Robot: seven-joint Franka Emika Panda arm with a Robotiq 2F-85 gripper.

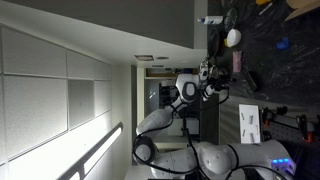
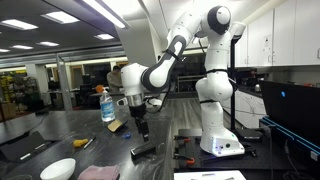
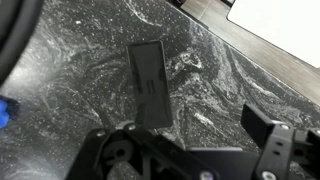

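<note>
A flat, black rectangular object (image 3: 150, 85) lies on the dark marbled counter in the wrist view, between and ahead of my gripper's fingers. My gripper is open, its two black fingers wide apart at the lower edge of that view and nothing held between them. In exterior view 2 the gripper (image 2: 140, 122) hangs above the counter, with the black object (image 2: 146, 152) lying below it. Exterior view 1 is turned sideways; there the black object (image 1: 251, 80) rests apart from the gripper, whose fingers are too small to make out.
A white bowl (image 2: 60, 168), a pink item (image 2: 97, 172), a water jug (image 2: 107, 105) and a small blue thing (image 3: 5, 112) share the counter. White paper (image 3: 285, 25) lies past the counter's edge strip. A laptop (image 2: 288, 108) stands at right. Bare counter surrounds the black object.
</note>
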